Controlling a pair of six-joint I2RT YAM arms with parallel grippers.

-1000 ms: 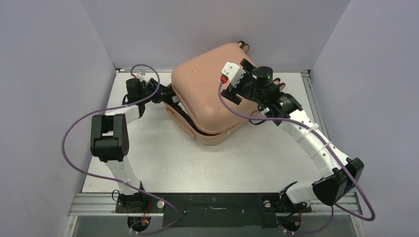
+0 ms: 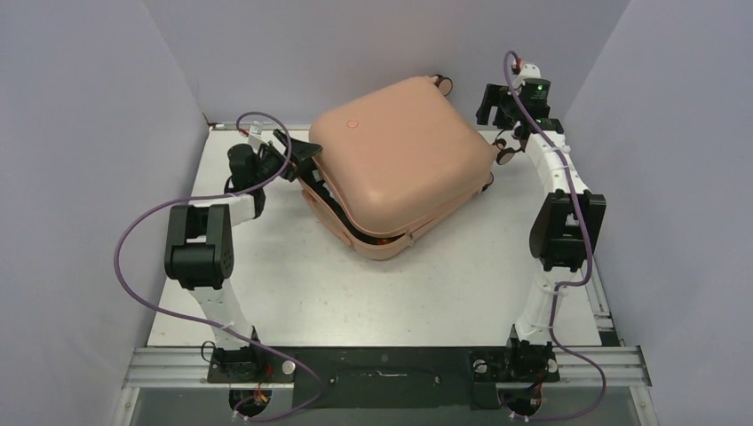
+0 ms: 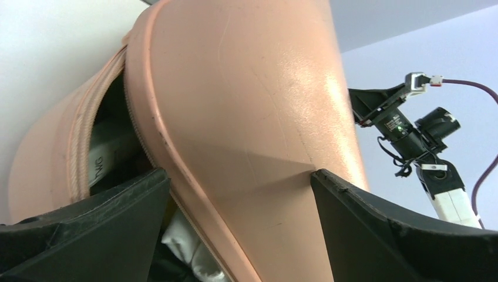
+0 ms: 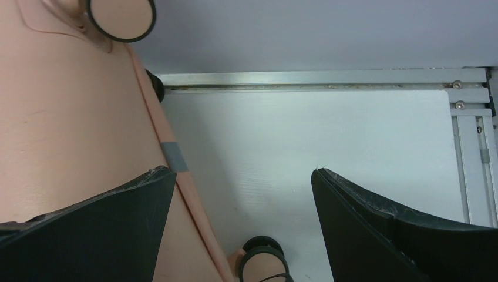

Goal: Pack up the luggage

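Note:
A pink hard-shell suitcase [image 2: 400,160] lies tilted across the back middle of the table, its lid down but gaping along the left and front seam, with dark and light contents showing inside in the left wrist view. My left gripper [image 2: 297,155] is open at the lid's left corner, the lid edge [image 3: 205,194] between its spread fingers. My right gripper [image 2: 493,102] stands open beyond the suitcase's right end, over the back edge; in the right wrist view the suitcase side and wheels [image 4: 263,267] lie below it.
The front of the table [image 2: 382,302] is clear. Grey walls close in the back and sides, with a metal rail [image 4: 305,79] along the back edge. There is some bare table right of the suitcase.
The right arm has swung from over the suitcase lid to the back right and moved beyond its wheeled end. The left gripper and suitcase have barely moved.

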